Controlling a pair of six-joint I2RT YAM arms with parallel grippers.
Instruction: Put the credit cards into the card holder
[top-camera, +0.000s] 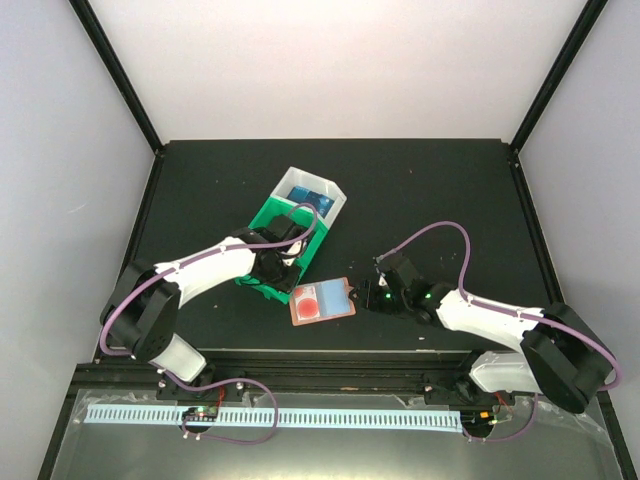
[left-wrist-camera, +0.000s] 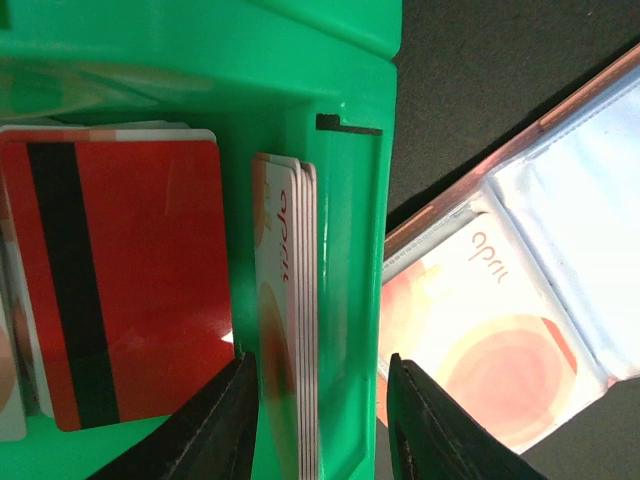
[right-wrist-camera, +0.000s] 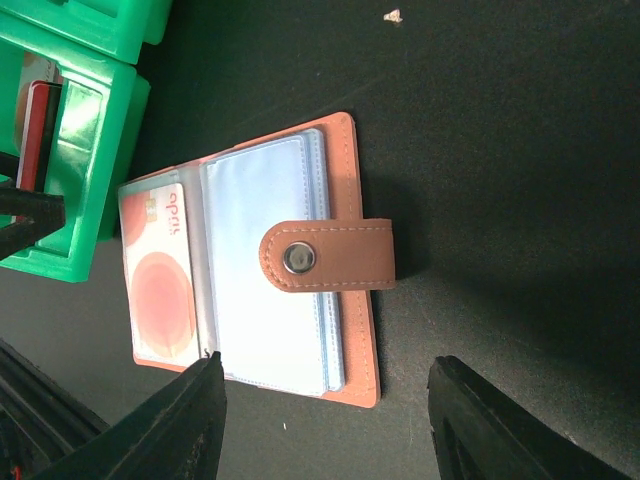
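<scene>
The brown card holder (top-camera: 322, 301) lies spread open on the black table, beside the green box's near end. An orange-and-white card (right-wrist-camera: 160, 270) sits in its left clear sleeve; light-blue sleeves (right-wrist-camera: 265, 330) fill the right side, with the snap strap (right-wrist-camera: 330, 256) across them. Over the green box (left-wrist-camera: 350, 290), my left gripper is open, its fingers on either side of a few white-edged cards (left-wrist-camera: 285, 300) standing on edge. Whether they touch the cards I cannot tell. To the holder's right my right gripper stands open, nothing between its fingers.
A red card with a black stripe (left-wrist-camera: 150, 270) lies on other cards in the green box. Behind it is a white bin (top-camera: 335, 195) with blue cards (top-camera: 310, 199). The table's right and back parts are clear.
</scene>
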